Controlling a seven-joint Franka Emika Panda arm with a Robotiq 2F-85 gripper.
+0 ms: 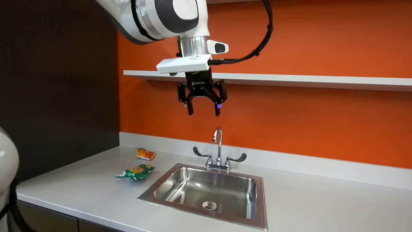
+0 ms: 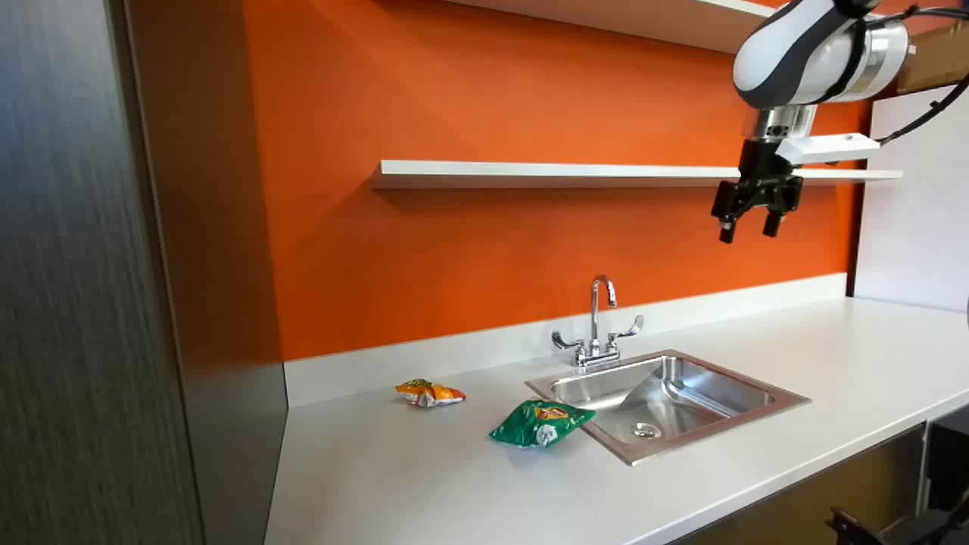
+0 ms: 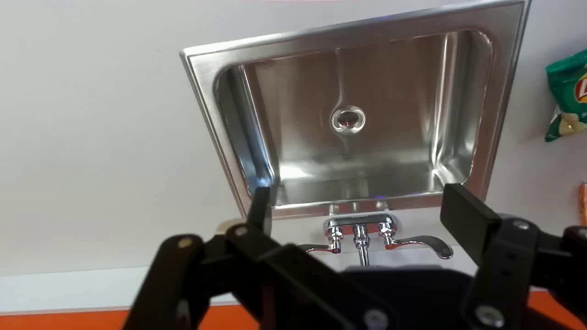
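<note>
My gripper (image 1: 204, 114) hangs open, high above the sink and faucet, and nothing is between its fingers. From the other side, the gripper (image 2: 749, 235) shows well clear of the counter. A green chip bag (image 1: 135, 172) lies on the counter left of the sink. Behind it, closer to the wall, rests a smaller orange bag (image 1: 145, 154). In the second exterior view the green bag (image 2: 542, 423) is near the sink's rim and the orange bag (image 2: 429, 392) lies farther left. Only part of the green bag (image 3: 570, 96) and a sliver of the orange bag (image 3: 584, 203) enter the wrist view.
The steel sink (image 1: 263, 201) is empty. A chrome faucet (image 1: 220, 147) with two lever handles rises at its back edge. A white shelf (image 1: 293, 79) runs along the orange wall near gripper height. A dark panel (image 1: 58, 77) closes the left end. Counter to the sink's right is clear.
</note>
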